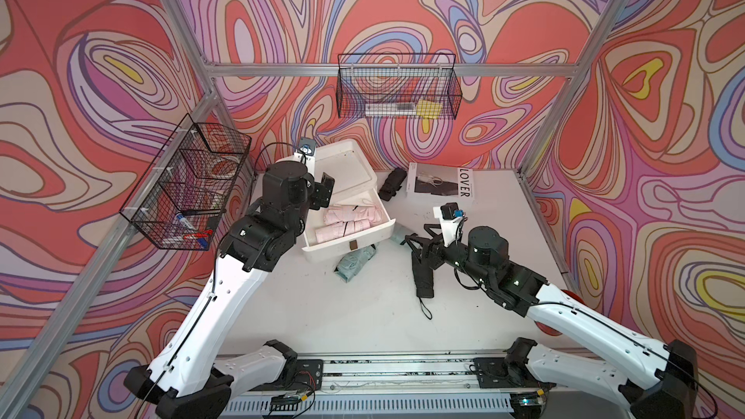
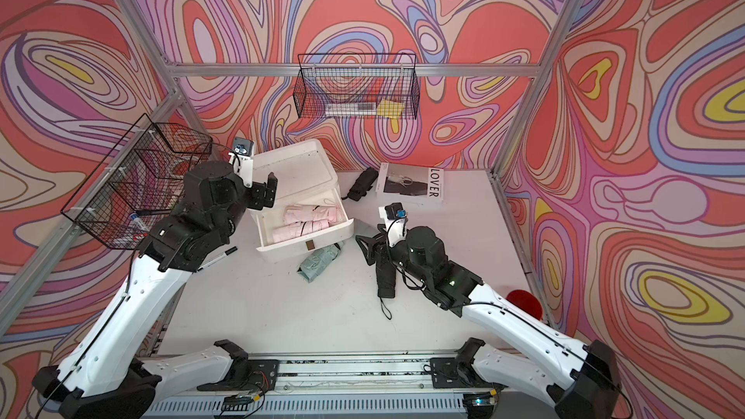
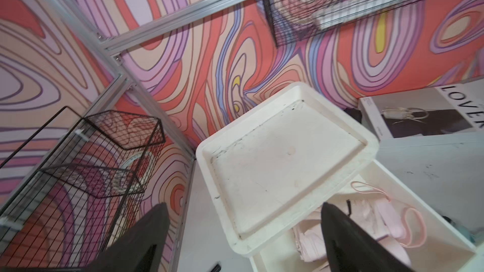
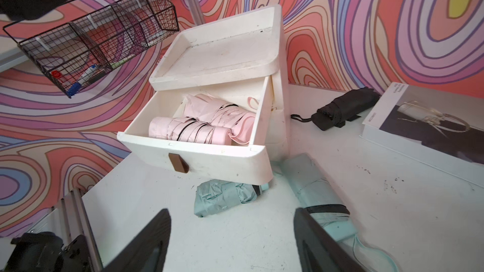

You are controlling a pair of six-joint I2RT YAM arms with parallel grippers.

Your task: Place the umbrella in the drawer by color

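Two pink umbrellas (image 4: 189, 131) lie side by side in the pulled-out drawer (image 4: 227, 163) of a white cabinet (image 4: 227, 50). One green umbrella (image 4: 221, 197) rests on the table below the drawer's front; the other green umbrella (image 4: 317, 191) is at its right corner. Behind lies a black umbrella (image 4: 348, 105) by the cabinet, and a second black umbrella (image 1: 423, 275) lies near the table's middle, under my right gripper. My left gripper is open and empty above the cabinet's left side. Also open and empty, my right gripper hovers facing the drawer.
At the back, a LOVER box (image 1: 440, 181) sits right of the rear black umbrella. Wire baskets hang on the left (image 1: 190, 186) and on the rear rail (image 1: 399, 93). A red object (image 2: 524, 304) is at the right edge. The front of the table is mostly clear.
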